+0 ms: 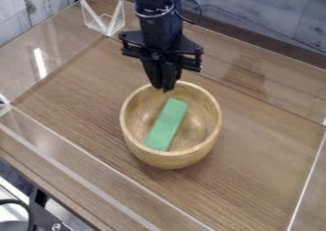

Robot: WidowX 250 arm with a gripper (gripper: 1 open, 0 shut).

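A tan round bowl (199, 139) sits on the wooden surface, holding a flat green rectangular object (167, 122) lying diagonally inside. My black gripper (162, 82) is over the bowl's back rim, left of centre, pointing down. Whether its small fingertips are open or shut is hard to tell; I cannot tell if they touch the rim.
The wooden surface (76, 111) is clear to the left and right of the bowl. A clear plastic piece stands at the left edge, and dark cabling shows at the bottom left corner.
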